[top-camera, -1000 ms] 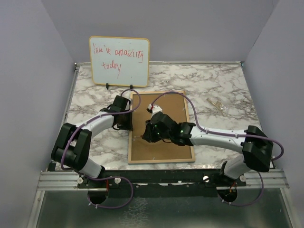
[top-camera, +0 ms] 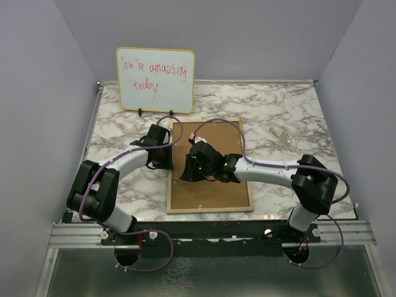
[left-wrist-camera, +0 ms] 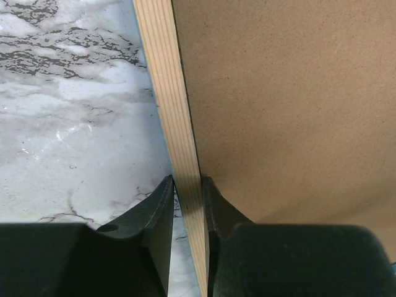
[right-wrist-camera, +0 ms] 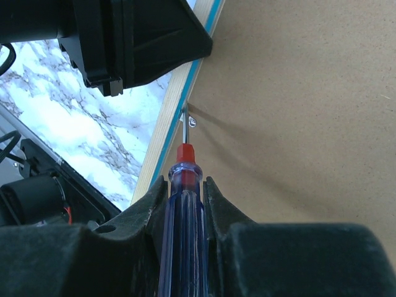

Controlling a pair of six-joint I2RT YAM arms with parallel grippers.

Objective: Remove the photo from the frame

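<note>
The picture frame [top-camera: 210, 210] lies face down on the marble table, its brown backing board [top-camera: 216, 195] up. My left gripper is shut on the left rail [left-wrist-camera: 168, 93] of the frame. A screwdriver [right-wrist-camera: 184, 210] with a clear, red-tipped handle is held in my right gripper, which is shut on it. In the right wrist view the shaft's tip is against a small metal tab [right-wrist-camera: 190, 120] at the inner edge of the left rail. The photo is hidden under the board.
A whiteboard [top-camera: 155, 79] with red writing stands at the back left. Something clear, perhaps a small bag [top-camera: 284, 137], lies right of the frame. Other metal tabs sit along the frame's inner edge. The table's right side is clear except for the small clear bag.
The right arm has swung, its elbow moving left and slightly toward the back, while the screwdriver tip stays near the left rail. The left arm and the frame have not moved.
</note>
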